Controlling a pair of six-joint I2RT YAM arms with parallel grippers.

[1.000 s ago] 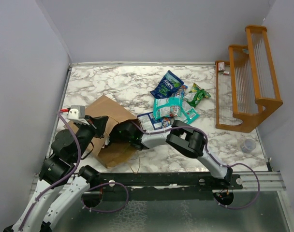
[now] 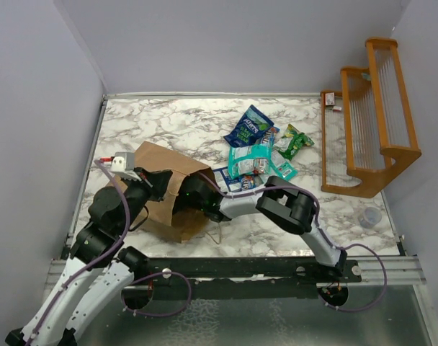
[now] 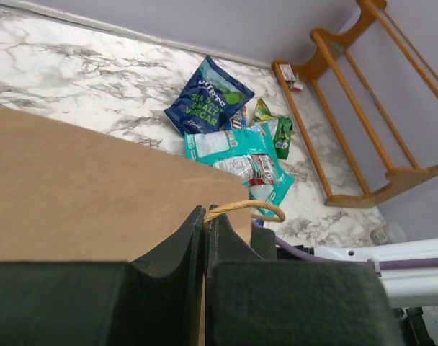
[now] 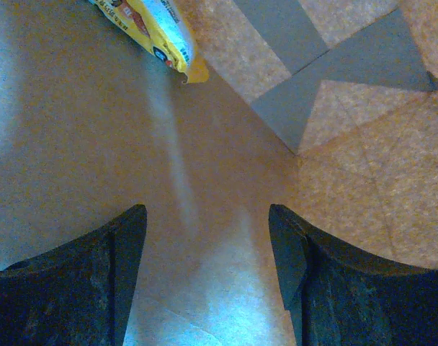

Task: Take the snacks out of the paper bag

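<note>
The brown paper bag (image 2: 154,158) lies on its side at the left of the marble surface. My left gripper is shut at the bag's twisted handle (image 3: 244,207), which shows at its fingertips. My right arm reaches into the bag's mouth; in the right wrist view its gripper is open inside, empty, with a yellow snack packet (image 4: 161,36) ahead near the top of that view. Outside the bag lie a navy chip packet (image 2: 244,130), teal packets (image 2: 248,158), a green packet (image 2: 295,144) and a blue-and-white packet (image 2: 222,176), partly behind the right arm.
A wooden rack (image 2: 359,184) stands at the right, with a clear plastic cup (image 2: 370,216) below it. The marble surface (image 2: 161,115) is bare at the back left and front right.
My left arm moved toward the right over the last second. My right arm shifted slightly in the bag's mouth, now a little farther to the right.
</note>
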